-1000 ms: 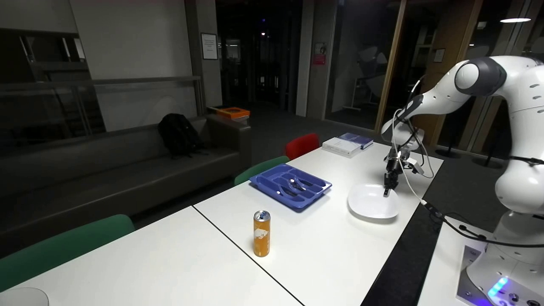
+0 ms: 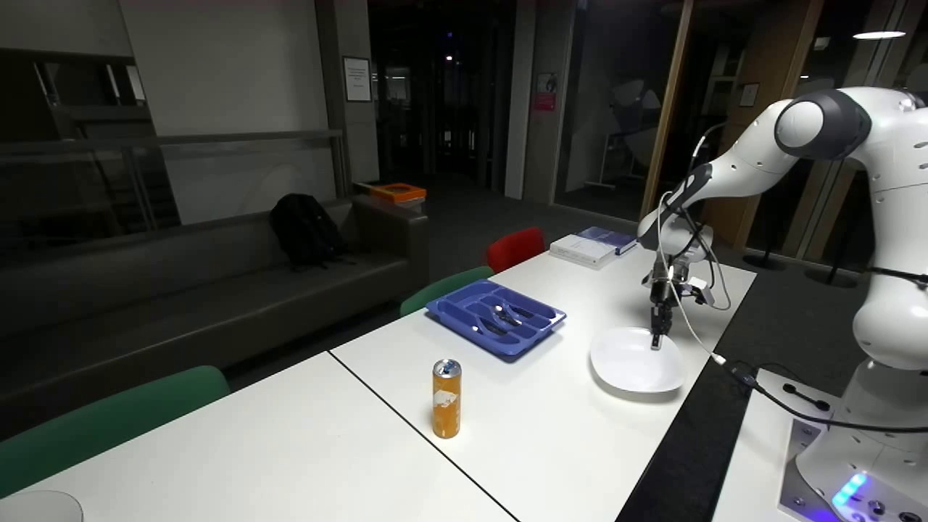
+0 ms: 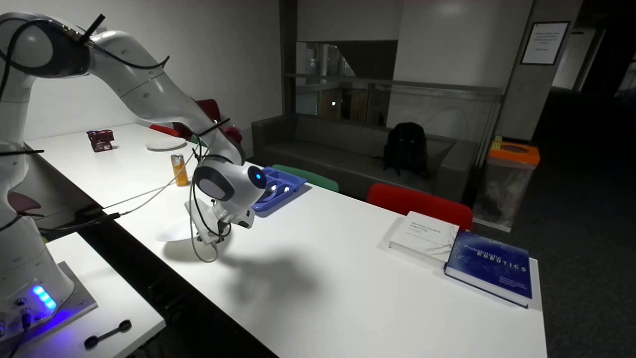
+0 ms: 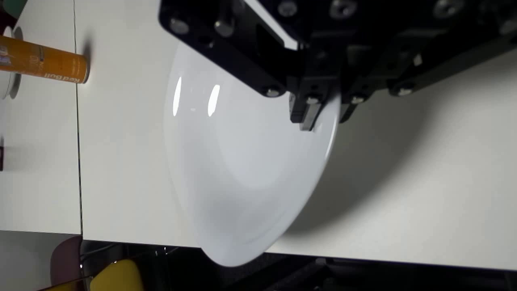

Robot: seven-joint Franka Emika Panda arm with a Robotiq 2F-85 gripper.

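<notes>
A white plate (image 2: 633, 364) is gripped by its far rim, with my gripper (image 2: 657, 344) shut on it. One finger lies over the plate's inner face and the other behind the rim, as the wrist view shows at the gripper. The plate (image 4: 252, 145) seems raised a little from the table and tilted, with a shadow spreading beside it. In exterior view 2 the wrist hides the fingers, and only part of the plate (image 3: 173, 232) shows.
An orange can (image 2: 446, 400) stands upright near the table seam. The blue cutlery tray (image 2: 452, 323) lies at the table's far edge. Two books, a white one (image 3: 426, 234) and a blue one (image 3: 489, 262), lie at one end. Bare tabletop (image 3: 334, 268) separates them from the arm.
The gripper and the plate have shifted slightly towards the camera and left in exterior view 1. The plate looks tipped somewhat more, still held at its rim.
</notes>
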